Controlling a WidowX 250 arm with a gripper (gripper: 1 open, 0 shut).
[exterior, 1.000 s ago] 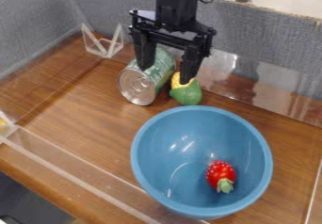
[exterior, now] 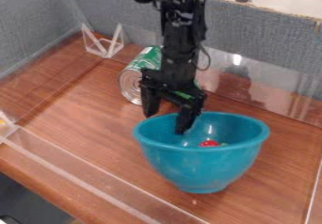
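My black gripper (exterior: pixel 168 109) hangs open over the far left rim of the teal bowl (exterior: pixel 194 167), one finger reaching down at the rim. A small red object (exterior: pixel 210 143), the strawberry, shows just inside the bowl, mostly hidden by its wall. A green and silver can (exterior: pixel 132 79) lies behind the gripper to the left, partly covered by it.
Wooden table (exterior: pixel 75 115) is clear at the left. A white wire stand (exterior: pixel 104 43) is at the back left, grey padded walls stand behind, and a clear acrylic strip runs along the back and front.
The gripper is now lower and closer to the bowl, mostly covering the yellow-green fruit seen earlier. The bowl now appears tipped more upright, its side showing and its opening narrower.
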